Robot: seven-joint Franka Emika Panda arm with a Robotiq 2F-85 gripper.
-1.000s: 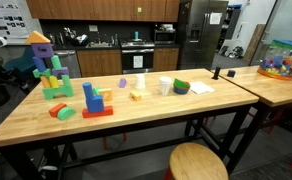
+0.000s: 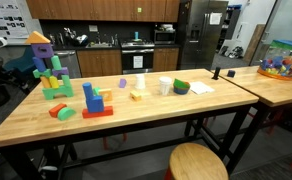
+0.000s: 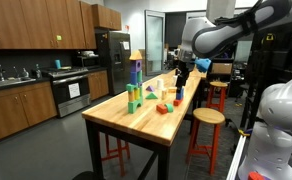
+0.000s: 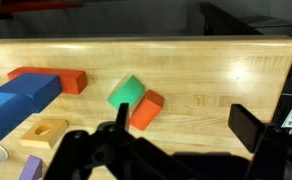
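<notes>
My gripper stands open above the table, its two dark fingers wide apart, with nothing between their tips. Near the left finger, on the wood, lie an orange-red block (image 4: 146,110) and a green block (image 4: 126,92) close against it. Left of them a blue block (image 4: 34,89) leans over a long red block (image 4: 70,78). A yellow block (image 4: 44,132) with a hole lies nearby. In the first exterior view a stacked tower (image 2: 55,80) of green, blue and purple blocks rises at the table's left end, topped by an orange triangle (image 2: 38,38).
Farther along the table are a white cup (image 2: 165,85), a dark green bowl (image 2: 181,87) and white paper (image 2: 200,88). A clear tub of colourful pieces (image 2: 283,60) stands at the far right. Bare wood lies along the near edge; a stool (image 2: 197,162) stands in front.
</notes>
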